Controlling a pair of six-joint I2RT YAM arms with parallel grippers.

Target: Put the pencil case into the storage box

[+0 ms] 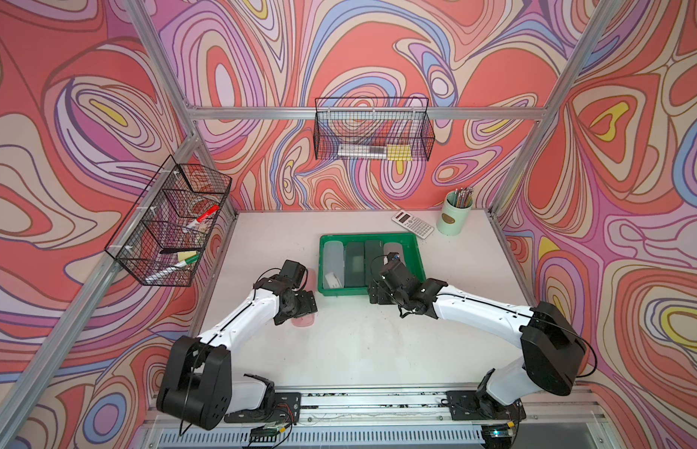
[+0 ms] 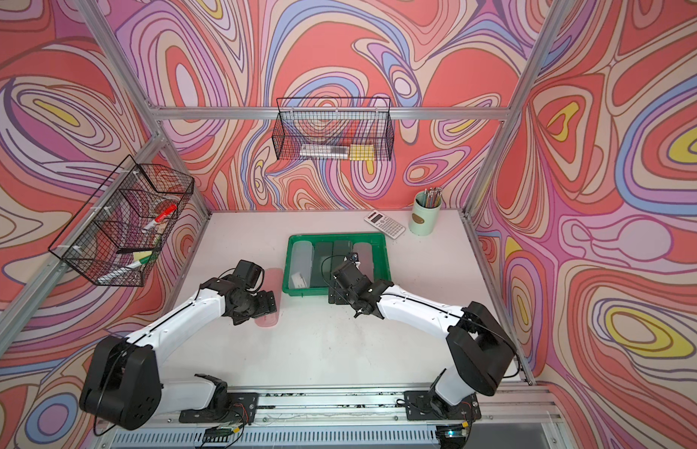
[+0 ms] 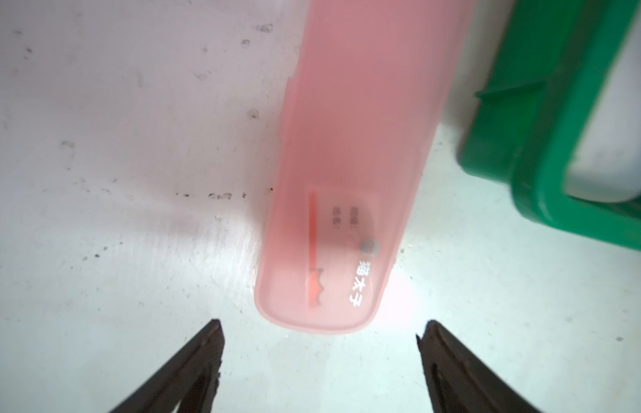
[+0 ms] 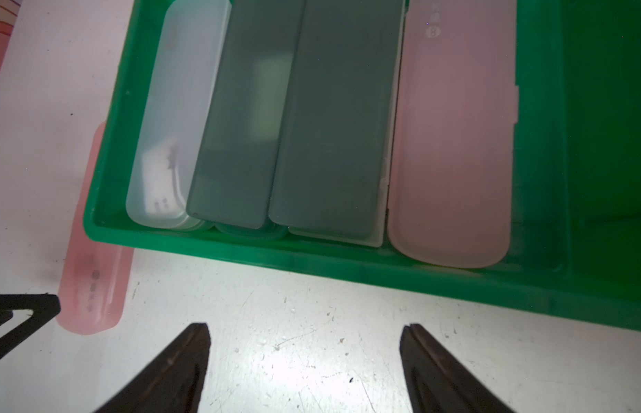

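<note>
A pink pencil case (image 3: 355,137) (image 2: 270,314) lies on the table left of the green storage box (image 1: 368,291) (image 4: 320,268). The box holds clear, dark and pink cases (image 4: 450,172) side by side, with some bare space at its right end. My left gripper is open just over the pink case’s near end, fingers apart at either side in the left wrist view. My right gripper stands open near the box’s front edge, nothing between its fingers.
A calculator (image 1: 413,224) and a pen cup (image 1: 451,220) stand at the back right. Wire baskets (image 1: 374,134) hang on the back and left frames. The front of the table (image 1: 348,344) is clear apart from the arms.
</note>
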